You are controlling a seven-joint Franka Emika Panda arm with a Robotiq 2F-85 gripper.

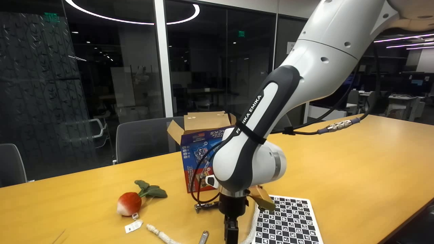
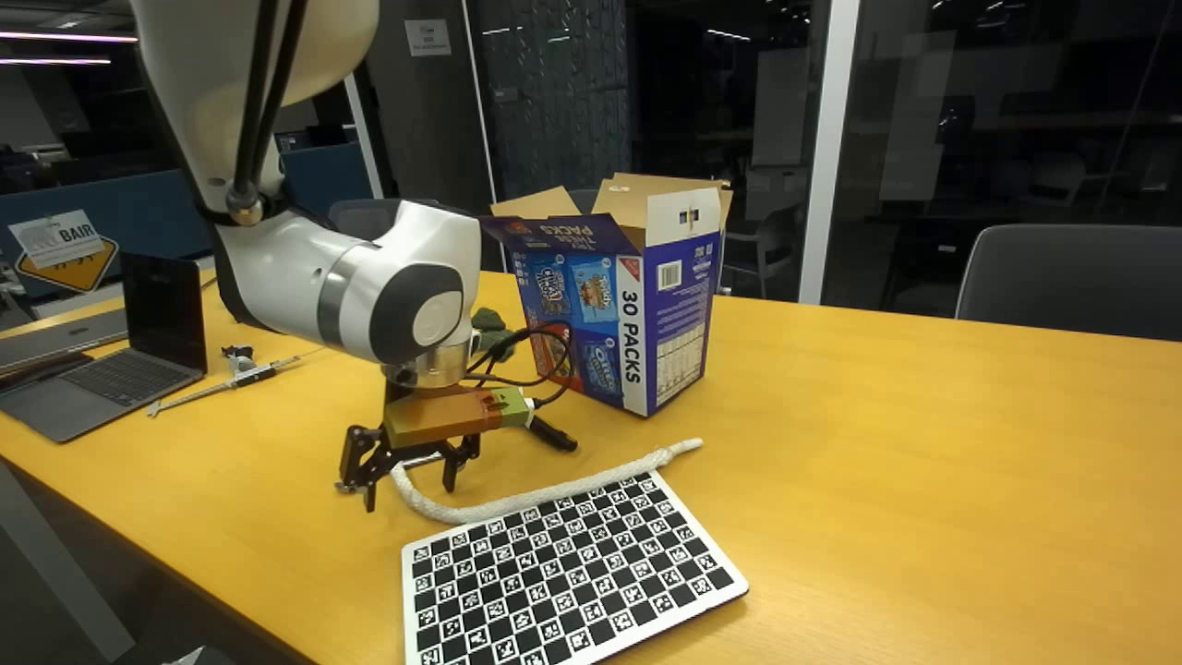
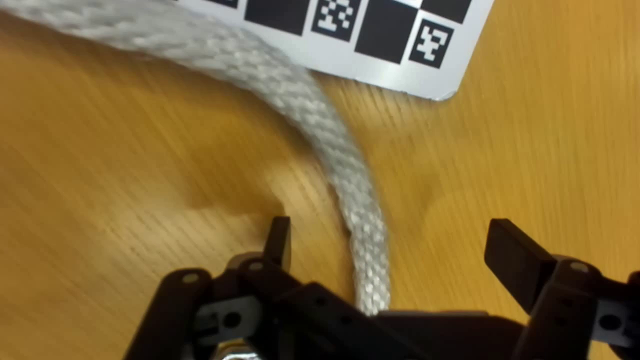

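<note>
A whitish braided rope lies curved on the wooden table. In the wrist view it runs down between the two parted fingers of my open gripper, touching neither fingertip as far as I can see. From the second exterior view, my gripper hangs low over the table at one end of the visible stretch of rope. In the first exterior view a loose rope end shows left of the gripper, whose tips are cut off or hidden at the lower edge.
A patterned marker board lies against the rope. Behind stands an open snack box. A red-and-white plush radish and a metal tool lie to the left, and a laptop sits across the table. The table's right side is clear.
</note>
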